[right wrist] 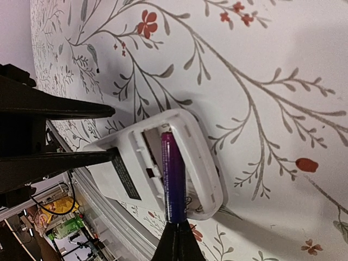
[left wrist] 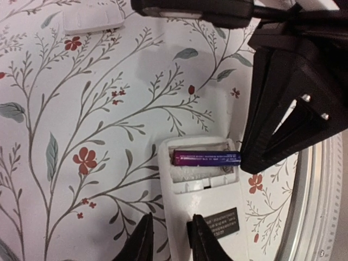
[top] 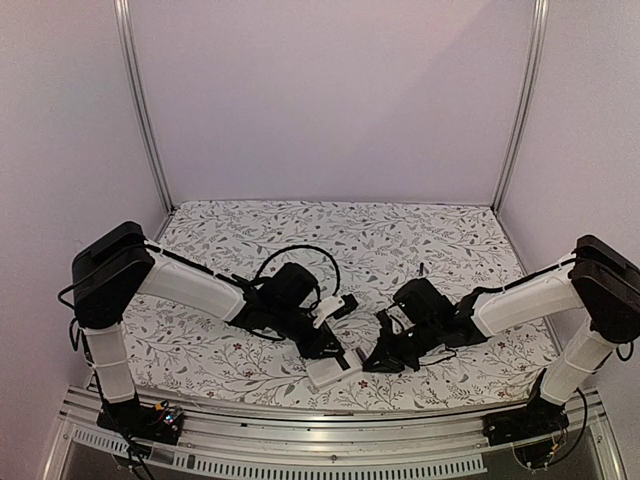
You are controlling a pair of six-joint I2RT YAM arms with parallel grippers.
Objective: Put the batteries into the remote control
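Note:
The white remote control (left wrist: 212, 200) lies on the cloth, its battery compartment facing up. One purple battery (left wrist: 206, 158) rests across the compartment, beside an empty slot. My right gripper is shut, fingertips at the battery's spring-side end, with nothing seen between them; exact contact is hard to judge. In the left wrist view, my left gripper has its fingers a little apart over the remote's long edge. One fingertip is above the dark label, the other over the cloth. Whether they grip the remote is unclear.
A small white flat piece (left wrist: 93, 17) lies on the cloth away from the remote. A thin dark object (top: 421, 269) is farther back on the right. The metal rail (top: 330, 425) runs along the front edge. Patterned cloth behind the arms is mostly clear.

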